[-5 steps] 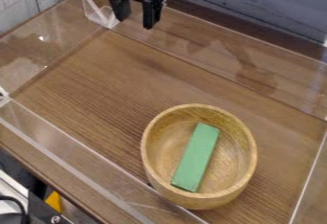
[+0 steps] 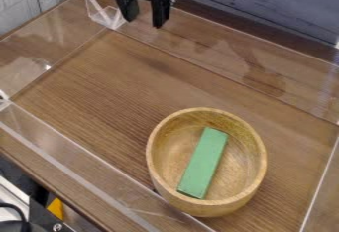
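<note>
My gripper (image 2: 142, 10) hangs at the top of the camera view, black and open, over the back of the wooden table. Nothing shows between its fingers. Near the front right a round tan bowl (image 2: 169, 158) holds a flat green rectangular block (image 2: 203, 162), lying lengthwise toward the viewer.
The wooden tabletop (image 2: 133, 87) is otherwise clear through the middle and right. A transparent crumpled piece (image 2: 106, 11) stands at the back left, beside the gripper. Dark cables and a yellow item (image 2: 56, 207) lie off the table's lower left corner.
My gripper has risen slightly toward the top of the view. The bowl and the green block have not moved.
</note>
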